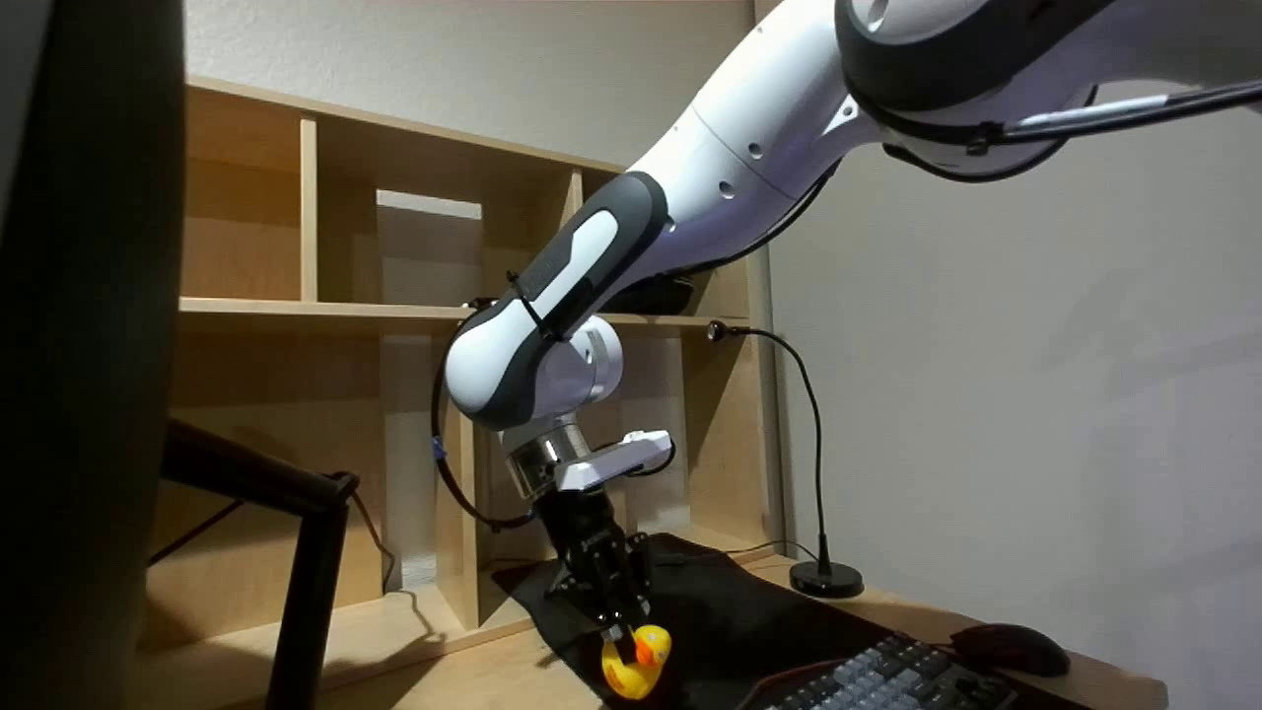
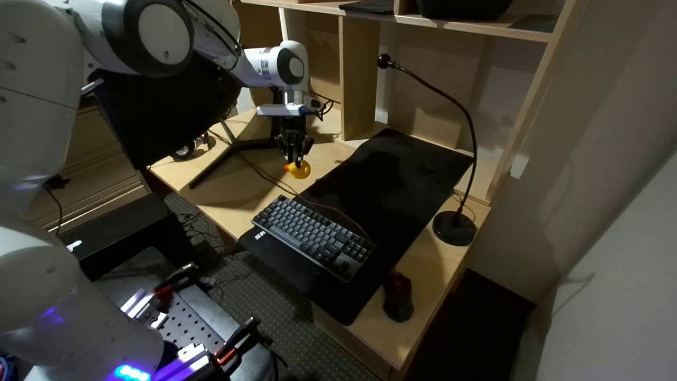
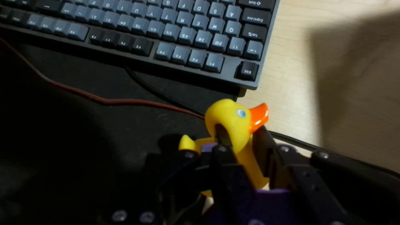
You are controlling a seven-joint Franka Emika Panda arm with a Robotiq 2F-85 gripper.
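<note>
A yellow rubber duck (image 3: pixel 229 117) with an orange beak is clasped between the black fingers of my gripper (image 1: pixel 623 637), which is shut on it. In the wrist view the duck's head and tail show past the fingers, while part of its body is hidden behind them. Exterior view 2 has the duck (image 2: pixel 299 169) below the gripper (image 2: pixel 295 160), left of the black desk mat (image 2: pixel 406 184). Whether its underside touches the desk is hard to tell.
A grey keyboard (image 2: pixel 314 235) lies on the mat, with a dark mouse (image 2: pixel 398 297) beyond it. A gooseneck lamp (image 2: pixel 455 227) stands near the desk's right edge. Cables (image 3: pixel 101 99) cross the mat. Wooden shelves (image 1: pixel 343 310) rise behind, and a black monitor stand (image 1: pixel 310 568) is at the left.
</note>
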